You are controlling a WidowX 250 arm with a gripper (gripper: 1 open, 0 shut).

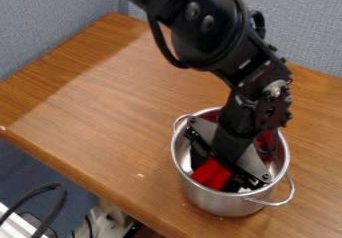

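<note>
A steel pot (207, 200) with two wire handles sits on the wooden table near its front edge. My gripper (225, 162) reaches down into the pot, its fingers low inside it, around or over a red object (211, 174). Whether the fingers are shut on that object is unclear. More red shows at the pot's right inside, behind the gripper.
The wooden table (94, 92) is clear to the left and back. Grey padded walls stand behind it. Black cables lie off the table's edge at the lower left.
</note>
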